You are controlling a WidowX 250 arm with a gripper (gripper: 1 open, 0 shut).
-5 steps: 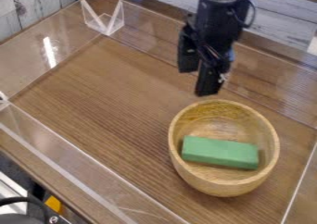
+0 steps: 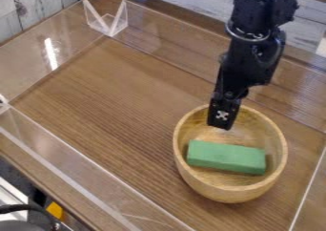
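A green rectangular block (image 2: 226,157) lies inside a round tan wooden bowl (image 2: 231,184) at the lower right. My black gripper (image 2: 224,114) hangs over the back part of the bowl, above and behind the block, open, with nothing seen between its fingers. The arm reaches down from the upper right.
The wooden tabletop (image 2: 95,111) is clear on the left and middle. A clear bracket (image 2: 106,17) stands at the far upper left, and clear edging runs along the left and front sides.
The arm has moved toward the camera and lower, bringing the gripper from behind the bowl to over its back part. The block and bowl look unmoved.
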